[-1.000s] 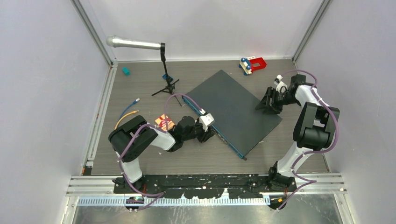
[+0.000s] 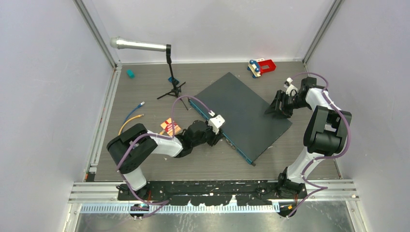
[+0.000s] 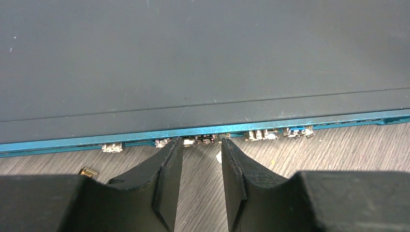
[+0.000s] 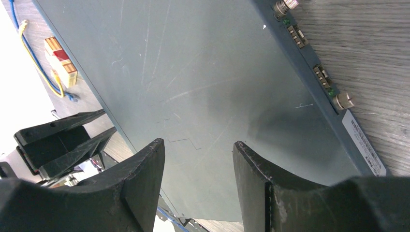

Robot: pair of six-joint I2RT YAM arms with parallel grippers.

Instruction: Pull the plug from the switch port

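The switch (image 2: 237, 111) lies tilted on the table as a dark slab with a blue edge. In the left wrist view a row of metal ports (image 3: 261, 134) runs along that edge. My left gripper stands open at this row, a small connector or port between and beyond its fingertips; whether it is a plug cannot be told. My right gripper is open over the switch's far right part, nothing between its fingers.
Blue (image 2: 131, 112) and yellow (image 2: 129, 122) cables lie at left beside a patterned box (image 2: 170, 126). A microphone stand (image 2: 174, 89) and toy truck (image 2: 256, 67) stand behind. The front table strip is clear.
My left gripper has shifted slightly right along the switch's edge. The right arm has not visibly moved.
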